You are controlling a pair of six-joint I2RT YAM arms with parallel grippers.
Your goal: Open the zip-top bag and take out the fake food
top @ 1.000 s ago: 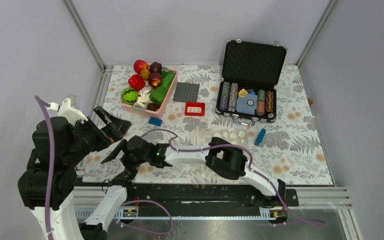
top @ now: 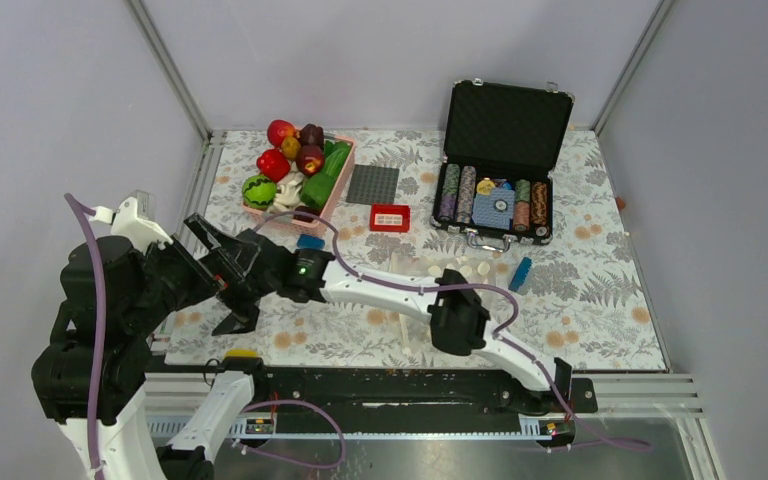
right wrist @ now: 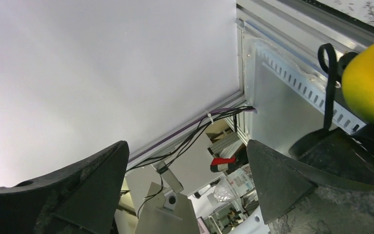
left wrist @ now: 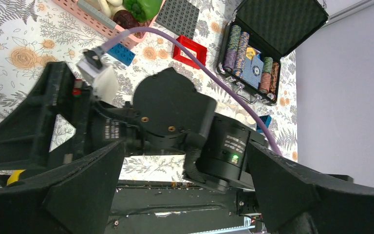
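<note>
My left gripper stands open, high at the left of the table, its two fingers wide apart in its wrist view. Below it, my right arm reaches across the table from the right. The right gripper is open too, nothing between its fingers. In the top view the two grippers overlap, so their exact gap cannot be judged. A clear bag with pale round spots (top: 468, 270) seems to lie on the table at centre right, largely covered by the right arm. Yellow fake food (right wrist: 372, 83) shows large at the right of the right wrist view, near the table's front edge.
A pink basket (top: 342, 192) full of fake fruit and vegetables stands at the back left. Beside it are a grey plate (top: 373, 184) and a red tray (top: 390, 218). An open black case (top: 508, 125) with poker chips stands at the back right. Blue blocks (top: 521, 275) lie about.
The right gripper has moved up and left in the top view, closer to the left gripper, uncovering something yellow by the front edge. The left arm has shifted only slightly.
</note>
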